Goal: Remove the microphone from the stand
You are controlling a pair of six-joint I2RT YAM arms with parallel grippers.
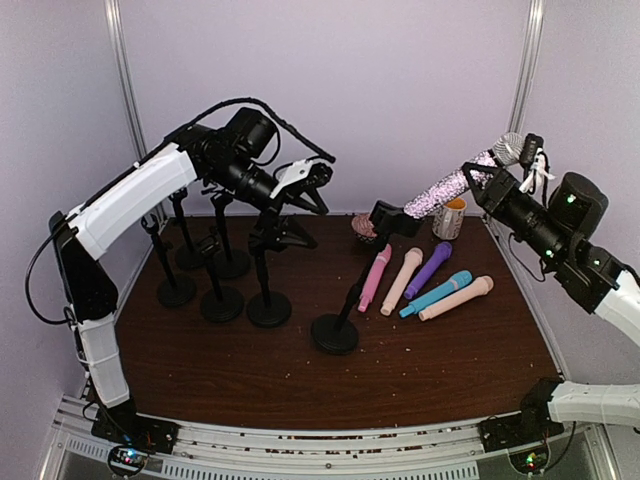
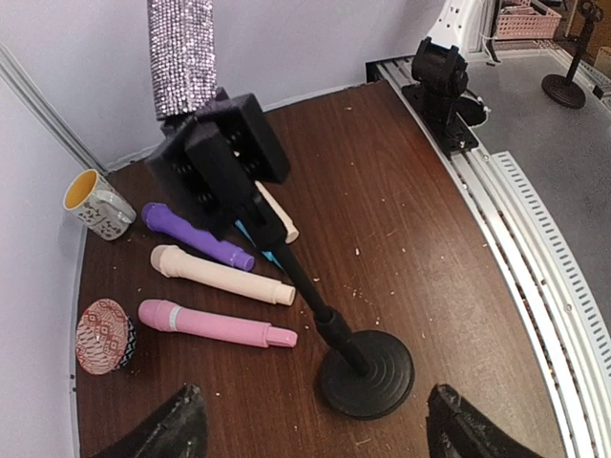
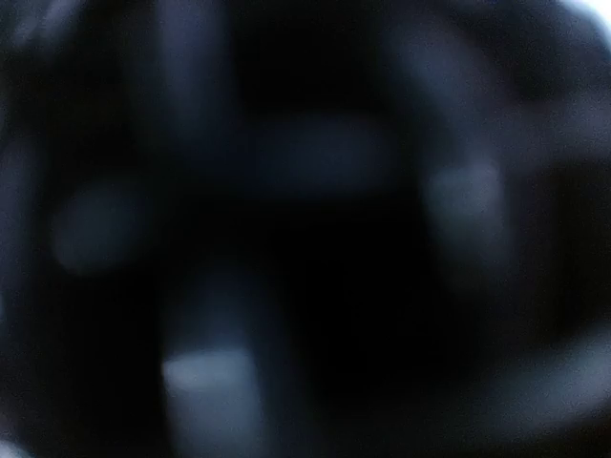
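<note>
A sparkly microphone (image 1: 440, 190) is raised at the upper right in my right gripper (image 1: 488, 175), which is shut on it. Its lower end is still at the holder (image 1: 390, 219) of a black stand, whose pole leans to the right from its base (image 1: 335, 333). The left wrist view shows that holder (image 2: 215, 157) with the sparkly body (image 2: 181, 52) above it. My left gripper (image 1: 300, 215) is open, apart from the stand, its fingers at the bottom of its wrist view. The right wrist view is dark and blurred.
Several black stands (image 1: 268, 308) stand on the left. Several coloured microphones (image 1: 425, 270) lie behind and right of the tilted stand, with a mug (image 1: 448, 222) and a patterned cup (image 2: 103, 334) at the back. The front of the table (image 1: 330, 390) is clear.
</note>
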